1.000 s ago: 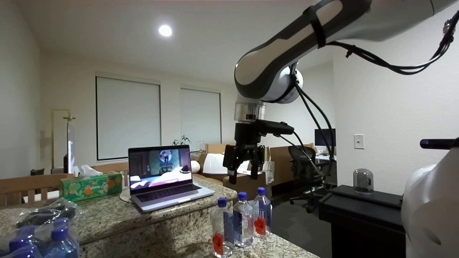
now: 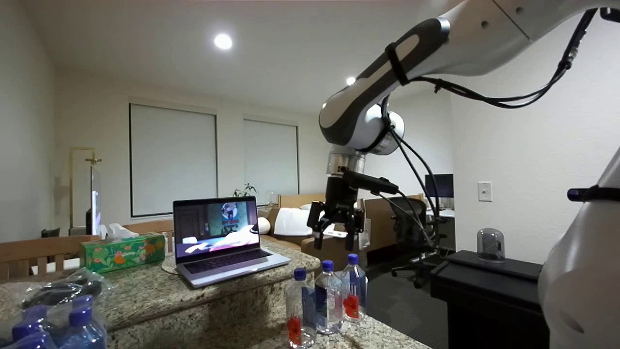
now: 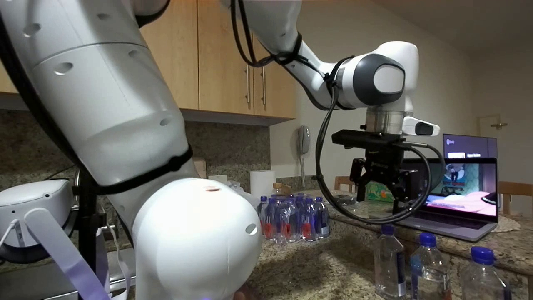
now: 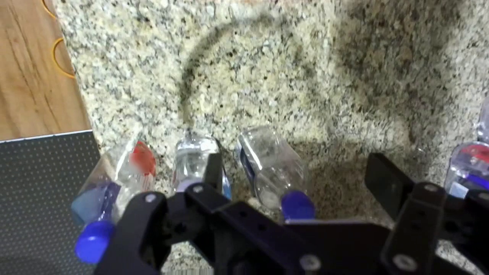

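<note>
My gripper (image 2: pixel 333 241) hangs in the air, fingers pointing down, above three clear bottles with blue caps. In the wrist view the black fingers (image 4: pixel 389 183) stand wide apart, and nothing is held between them. The three bottles stand in a row on the granite counter: a left one (image 4: pixel 98 197), a middle one (image 4: pixel 195 158) partly hidden by a finger, and a right one (image 4: pixel 275 165). Exterior view 2 shows the gripper (image 3: pixel 375 200) above and slightly behind the nearest of these caps (image 3: pixel 387 229).
An open laptop (image 2: pixel 224 244) and a green tissue box (image 2: pixel 123 253) occupy the raised ledge. Several more bottles (image 3: pixel 292 220) are grouped farther along the counter. Bare granite (image 4: pixel 256 78) lies beside the row; the counter's edge is close to the left bottle in the wrist view.
In exterior view 1 the gripper has shifted a little to the right and appears slightly farther from the camera. The three bottles and the laptop have stayed in place.
</note>
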